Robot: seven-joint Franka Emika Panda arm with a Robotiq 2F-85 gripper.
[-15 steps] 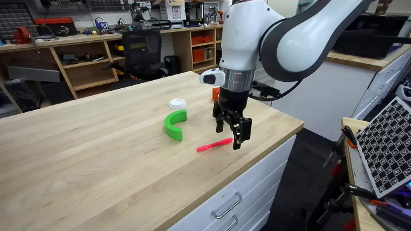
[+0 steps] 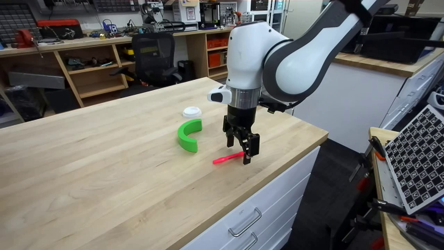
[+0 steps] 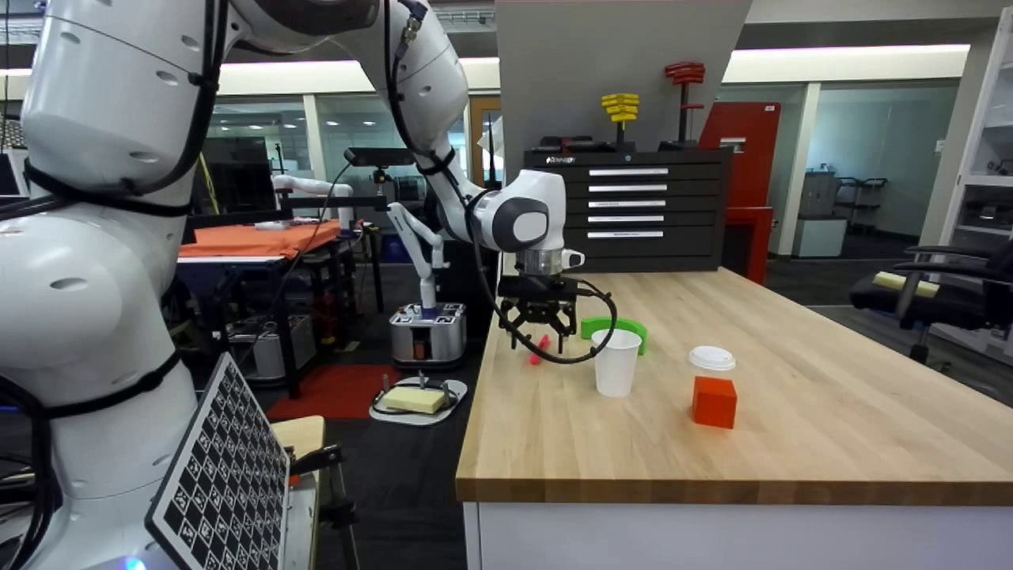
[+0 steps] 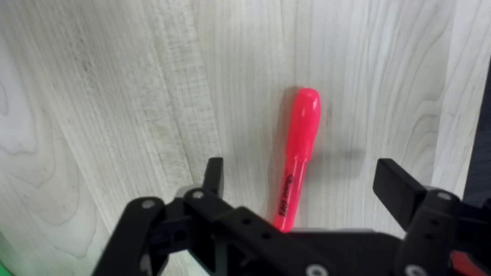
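A pink-red marker lies flat on the wooden table. My gripper stands open above it, with the marker between the two spread fingers in the wrist view and touching neither. In exterior view 1 the gripper hangs low over the marker, and one finger hides the marker's far end. From exterior view 2, the gripper shows its fingers apart, with the marker beneath. The marker's near end is covered by the gripper body in the wrist view.
Close by lies a green arc-shaped block. A white cup, a white lid and an orange-red cube are further along the table. The table edge runs near the gripper; the left side is clear.
In exterior view 1 my gripper has moved left and lower, and a finger now covers part of the marker. The arm now blocks the red cube from view. The marker has not moved.
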